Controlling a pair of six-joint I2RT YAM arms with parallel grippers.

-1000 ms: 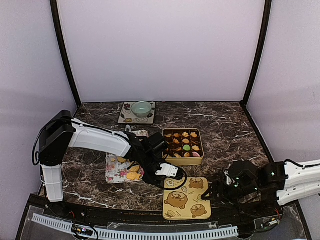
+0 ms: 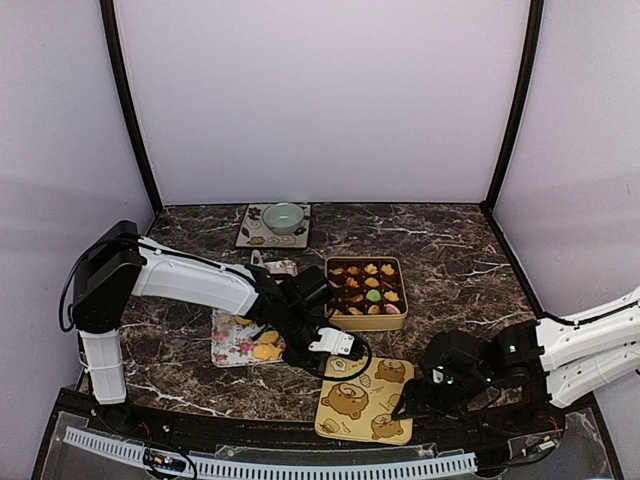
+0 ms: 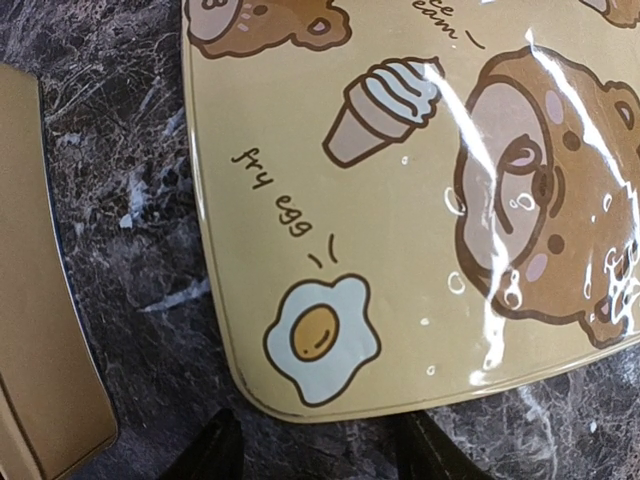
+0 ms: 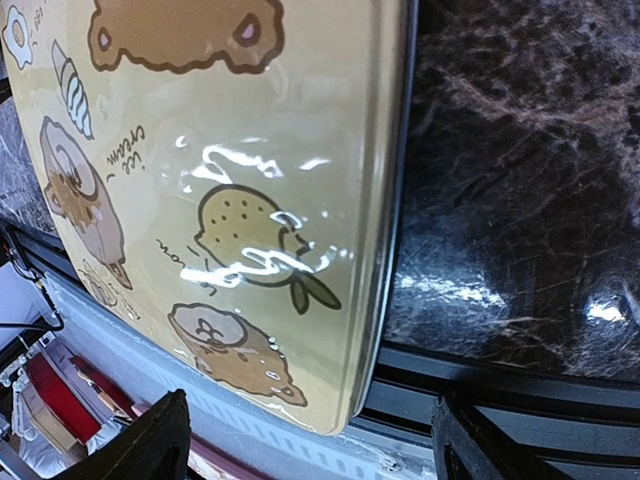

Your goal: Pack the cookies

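The tan bear-print lid (image 2: 365, 400) lies flat on the table in front of the cookie box (image 2: 367, 323), whose compartments hold several cookies (image 2: 371, 269). At the lid's back-left corner is my left gripper; its fingers stand apart just short of the lid's edge, beside the fried-egg picture. My right gripper is open at the front-right corner of the lid, with that corner between its fingertips in the right wrist view. In the top view the arms hide both sets of fingertips.
A flowered tray (image 2: 226, 352) with some cookies (image 2: 267, 351) lies under my left arm, partly hidden. Behind it, a pale green bowl (image 2: 283, 217) rests on another tray (image 2: 250, 238). To the box's right the tabletop (image 2: 450, 270) is bare.
The lid has slid a little to the left and slightly toward the front. My right arm has moved left with it. The left arm has hardly moved.
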